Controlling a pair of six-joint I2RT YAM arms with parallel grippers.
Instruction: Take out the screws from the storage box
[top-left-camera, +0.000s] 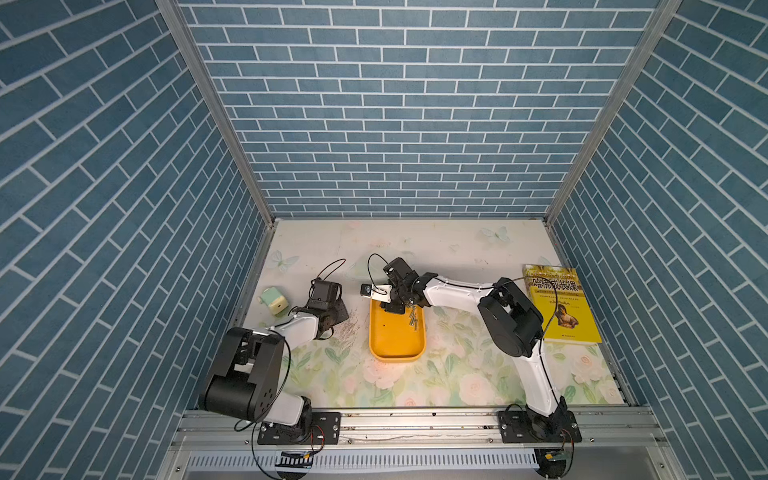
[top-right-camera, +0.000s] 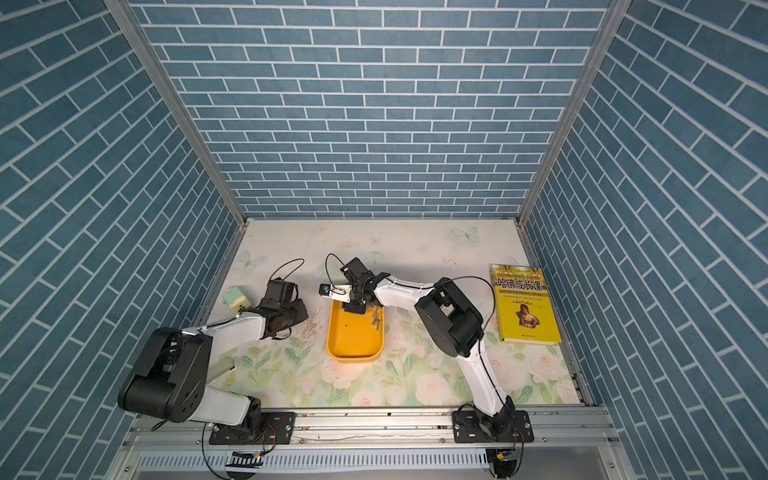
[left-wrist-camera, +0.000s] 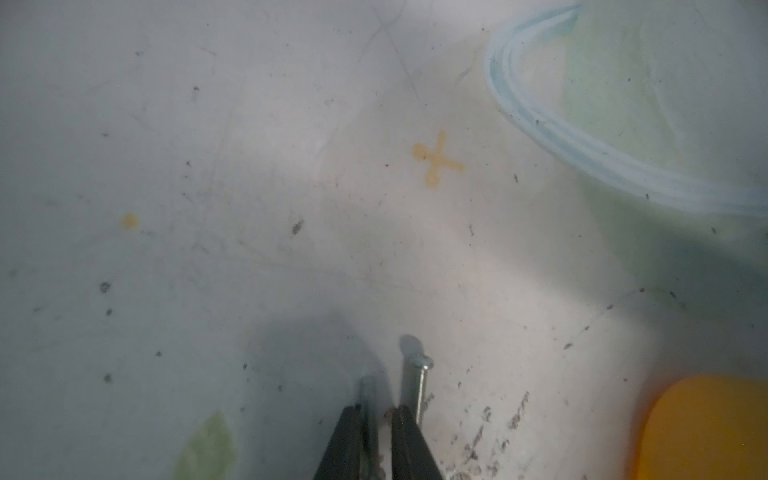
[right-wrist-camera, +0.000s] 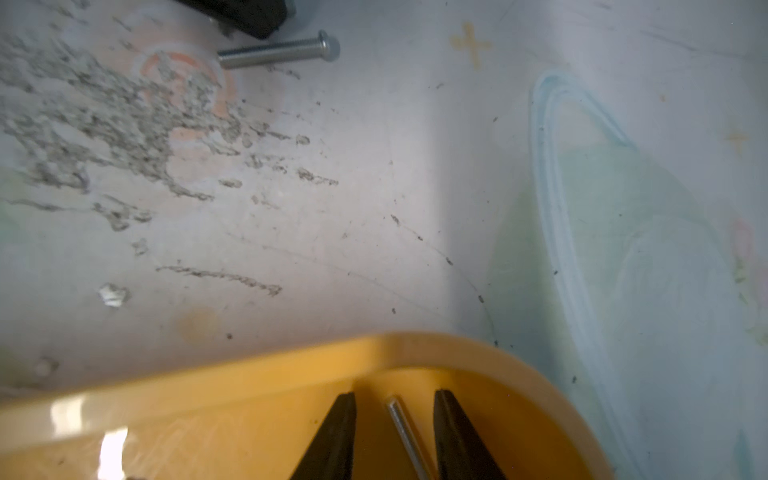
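The orange storage box sits in the middle of the table, several screws inside at its right. My left gripper is low over the table left of the box, fingers slightly apart around a dim screw; whether they touch it is unclear. A second screw lies just right of it, also seen in the right wrist view. My right gripper is open inside the box's far end, a screw lying between its fingertips, not visibly held.
A yellow book lies at the right, and a small green object at the left. The back of the table is clear. The right arm spans the table's right middle.
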